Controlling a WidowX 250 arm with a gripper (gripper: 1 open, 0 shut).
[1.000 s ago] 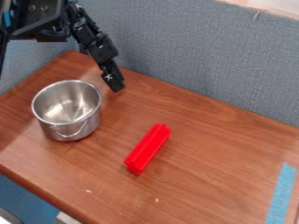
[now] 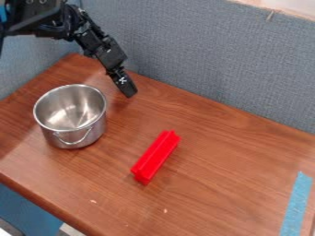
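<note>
My black gripper (image 2: 124, 85) reaches down from the upper left, its fingertips low over the wooden table just behind and right of a steel pot (image 2: 70, 114) with a handle. Whether the fingers are open or shut is unclear at this size. A red rectangular block (image 2: 155, 156) lies to the right of the pot, nearer the front.
A light blue strip (image 2: 297, 201) lies at the right edge of the table (image 2: 234, 184). A grey padded wall (image 2: 222, 55) stands along the back. The middle and right of the table are mostly clear.
My gripper has shifted slightly to the right over the last second. The pot and red block have stayed in place.
</note>
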